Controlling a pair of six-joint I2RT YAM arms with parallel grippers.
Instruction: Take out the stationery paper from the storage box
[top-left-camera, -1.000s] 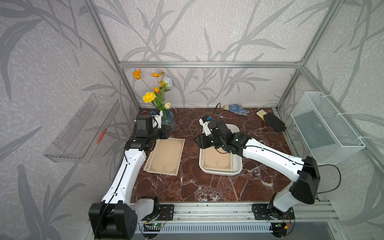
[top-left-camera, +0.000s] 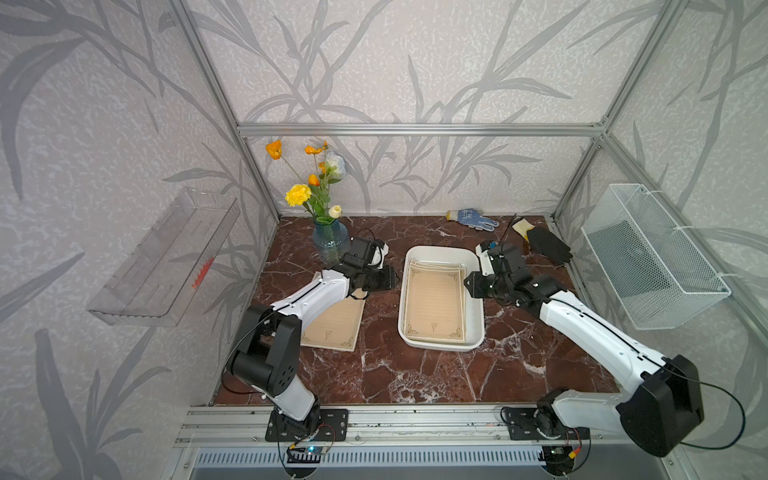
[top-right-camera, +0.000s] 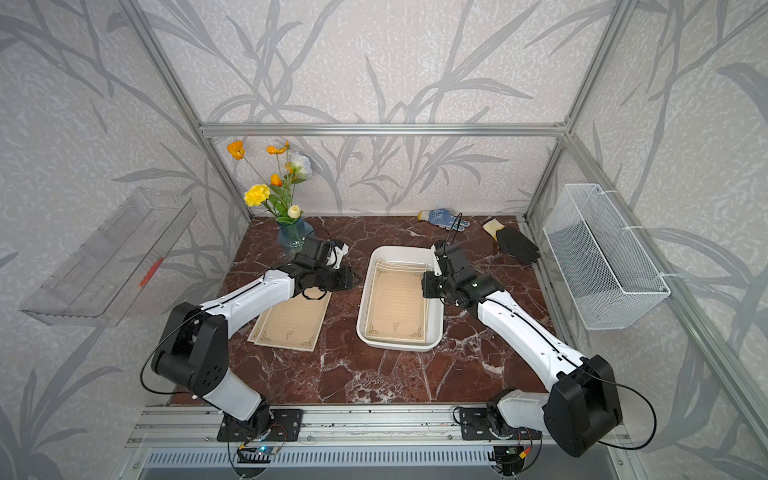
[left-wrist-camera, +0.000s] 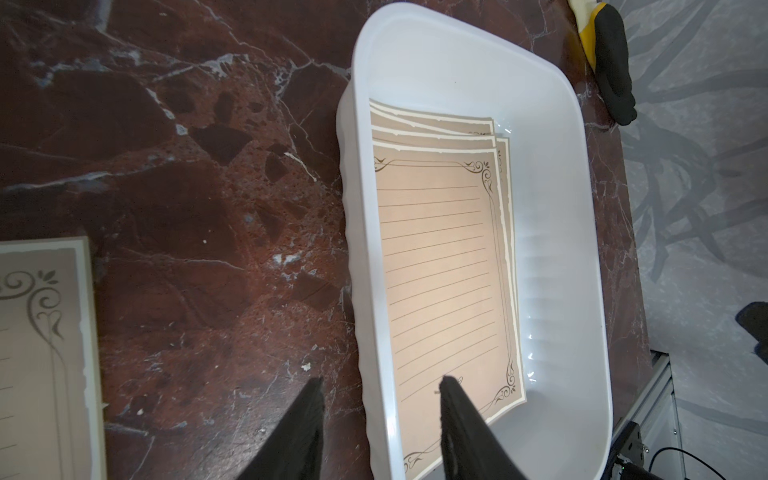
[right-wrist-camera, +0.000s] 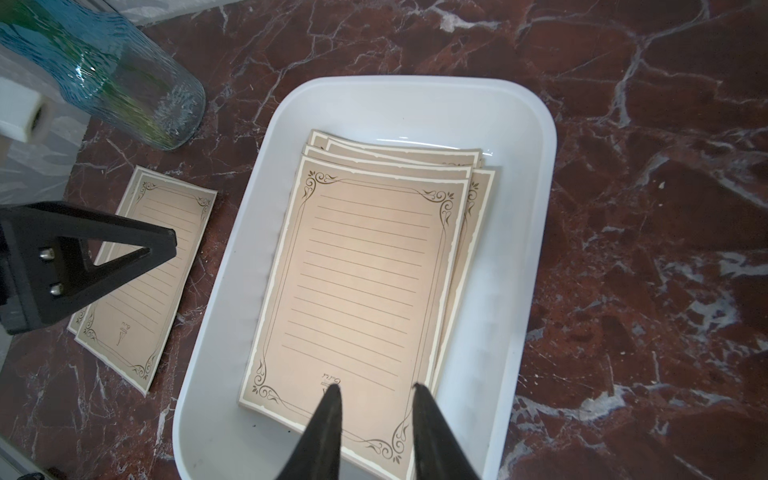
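Note:
A white storage box (top-left-camera: 473, 336) stands mid-table, holding a loose stack of tan lined stationery paper (right-wrist-camera: 352, 272) with scrolled corners. More stationery sheets (top-right-camera: 289, 324) lie on the table left of the box, partly under the left arm in the top views. My left gripper hangs above the box's left wall, its fingers apart with nothing between them. Over the box, toward its right side in the top views, my right gripper is parted too, and empty. Neither gripper appears to touch the paper.
A glass vase (top-left-camera: 329, 238) of flowers stands at the back left. Gloves (top-left-camera: 472, 218) lie at the back right. A clear bin (top-left-camera: 168, 264) and a white mesh basket (top-left-camera: 656, 256) hang at the sides. The front of the table is bare.
My left gripper has moved right, from over the loose sheets toward the box. The right gripper has moved right from the box's left edge to over its right side.

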